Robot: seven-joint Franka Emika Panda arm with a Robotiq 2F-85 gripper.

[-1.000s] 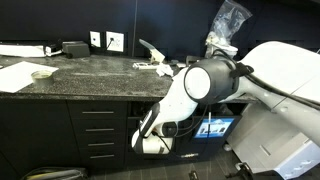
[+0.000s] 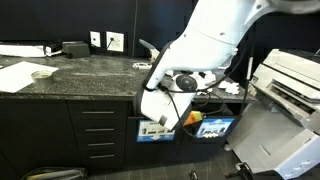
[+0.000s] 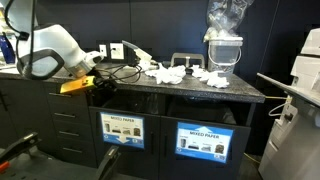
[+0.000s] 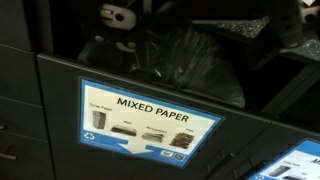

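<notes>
In the wrist view my gripper is open, its dark fingers (image 4: 120, 17) spread at the top of the picture; no held object shows. Below and beyond them, a dark bin (image 4: 58, 85) with a "MIXED PAPER" label (image 4: 150, 120) has a dark plastic liner (image 4: 215, 80) at its open top. Exterior view 2 has the white arm (image 3: 65, 55) at the left, its hand close to the counter front by the left labelled bin (image 3: 123, 128). The fingertips are too dark there to make out. Crumpled white paper (image 3: 170, 74) lies on the counter.
A second labelled bin (image 3: 203, 141) stands to the right. On the counter (image 2: 95, 78) are a small round dish (image 2: 41, 74) and a black box (image 2: 75, 48). A clear bag (image 3: 226, 18) rises at the back. At the right is a large light-coloured unit (image 2: 290, 85).
The arm's elbow has swung up and out of the top of exterior view 1. The hand has turned and moved slightly right, showing an orange part that was hidden before.
</notes>
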